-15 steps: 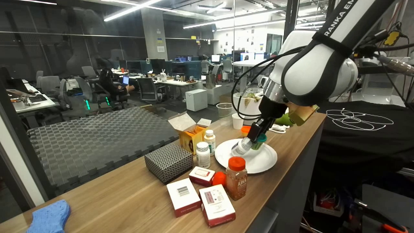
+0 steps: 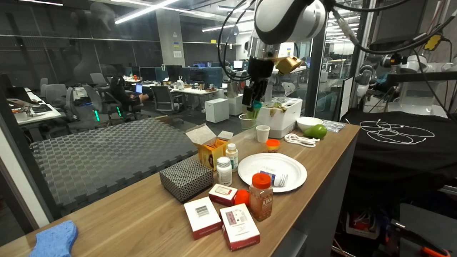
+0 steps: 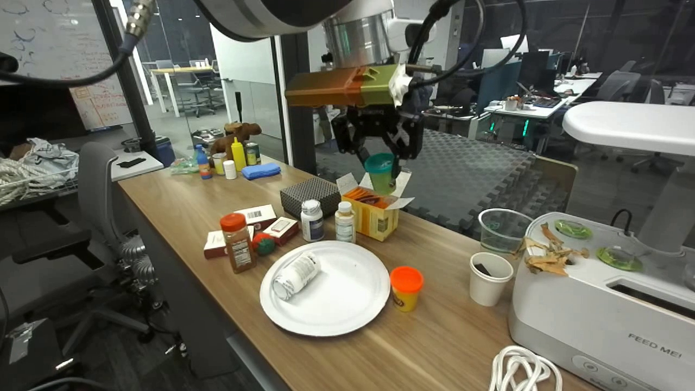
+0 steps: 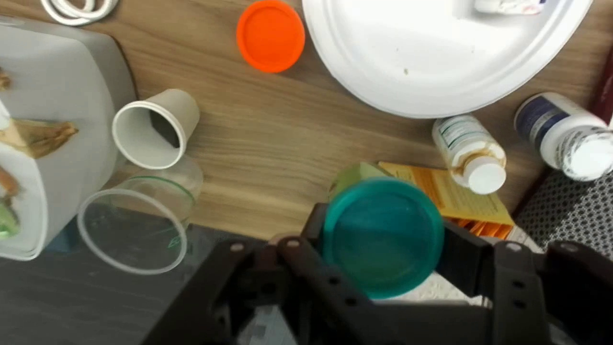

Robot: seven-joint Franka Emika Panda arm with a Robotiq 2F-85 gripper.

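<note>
My gripper (image 3: 381,156) is shut on a green tub with a teal lid (image 4: 383,235), gripped between both fingers. In exterior view 2 the tub (image 3: 381,170) hangs in the air, in line with the open yellow box (image 3: 374,218); in the wrist view it covers part of that box. A white paper plate (image 3: 352,306) lies on the table with a white bottle (image 3: 297,275) on its side on it. Beside the plate stands a yellow tub with an orange lid (image 3: 406,288).
Two upright pill bottles (image 3: 312,220) stand near a black patterned box (image 3: 306,195). A paper cup (image 3: 490,279), a clear cup (image 3: 503,231) and a white planter (image 3: 586,313) stand on the other side. Bare wood (image 4: 270,149) lies between the cups and the plate.
The arm has lifted the green tub off the plate area and carried it up toward the table's far side. The white bottle on the plate now lies in a different position.
</note>
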